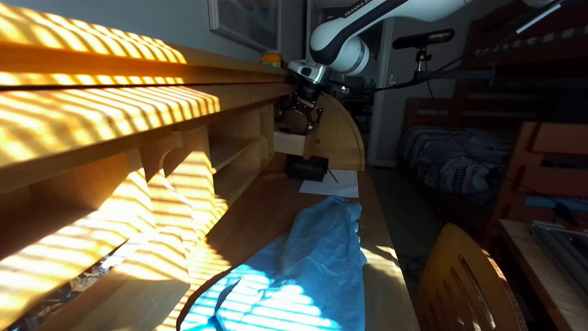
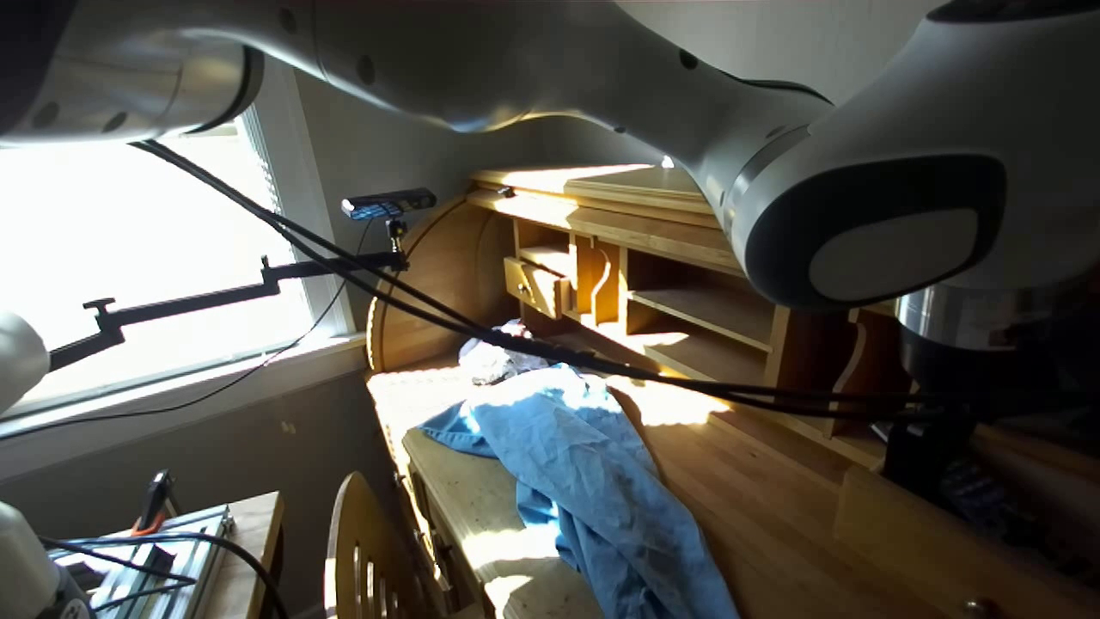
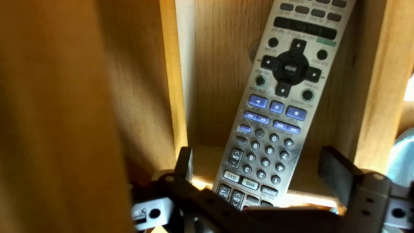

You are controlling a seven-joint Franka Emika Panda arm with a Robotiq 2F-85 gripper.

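Observation:
In the wrist view a silver remote control lies slantwise in an open wooden drawer, its lower end running toward the gap of my gripper. The fingers stand wide open, one finger on either side of the remote and apart from it. Exterior view 1 has my gripper tilted just above the pulled-out drawer at the desk's far end. The remote is too small or dark to make out there. In exterior view 2 the gripper is mostly lost in shadow at the right edge.
A blue cloth covers much of the desktop. Below the drawer sit a black box and a white sheet with a thin stick on it. Shelves line the left, and a chair stands at the right.

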